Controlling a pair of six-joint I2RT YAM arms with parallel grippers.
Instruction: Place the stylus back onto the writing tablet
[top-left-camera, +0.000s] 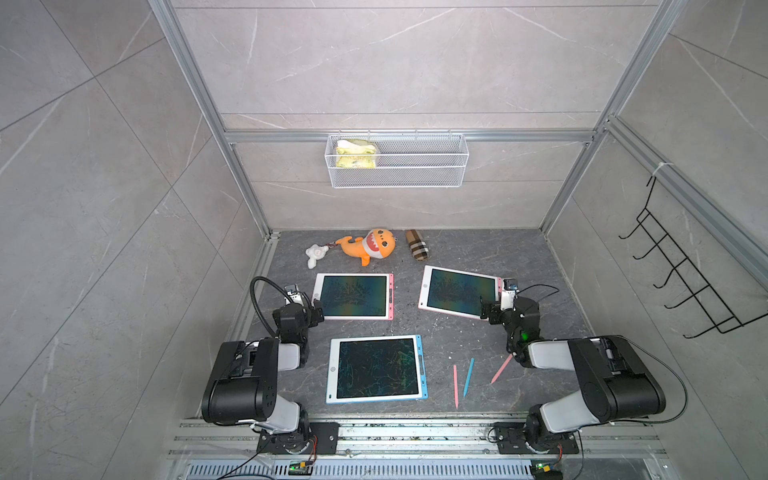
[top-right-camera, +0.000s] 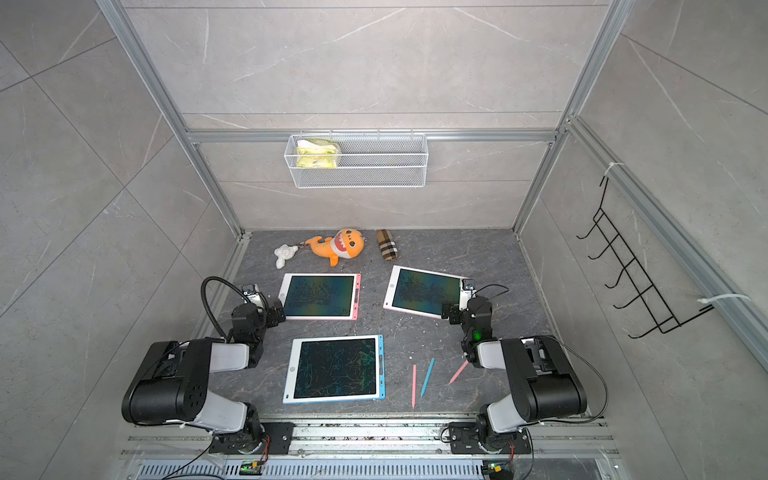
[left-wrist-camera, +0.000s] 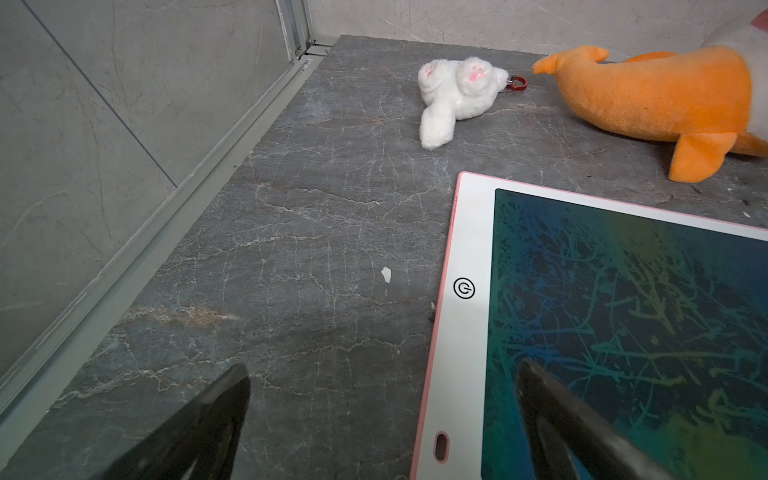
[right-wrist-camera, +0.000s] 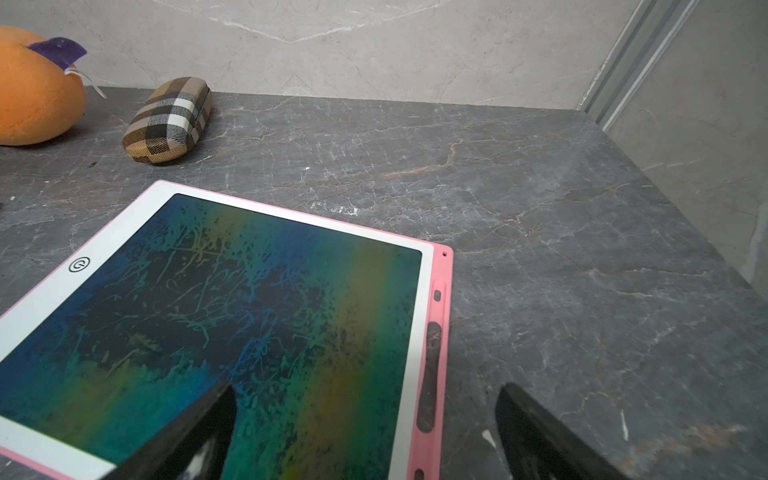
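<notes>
Three styluses lie loose on the grey table: a pink stylus (top-left-camera: 456, 386), a blue stylus (top-left-camera: 469, 377), and another pink stylus (top-left-camera: 501, 369) partly covered by the right arm. Left of them is the blue-edged tablet (top-left-camera: 333, 370). Behind it sits a pink-edged tablet (left-wrist-camera: 468, 336), and at the back right a second pink-edged tablet (right-wrist-camera: 436, 276) lies turned at an angle, its side slot empty. My left gripper is open above the left edge of the first pink tablet. Open and empty, my right gripper hangs over the right edge of the angled one.
Along the back lie a white plush (left-wrist-camera: 456, 92), an orange shark plush (top-left-camera: 372, 245) and a plaid pouch (right-wrist-camera: 170, 120). A wire basket (top-left-camera: 420, 160) is fixed on the back wall, and a black hook rack (top-left-camera: 680, 268) on the right wall. Bare table surrounds the styluses.
</notes>
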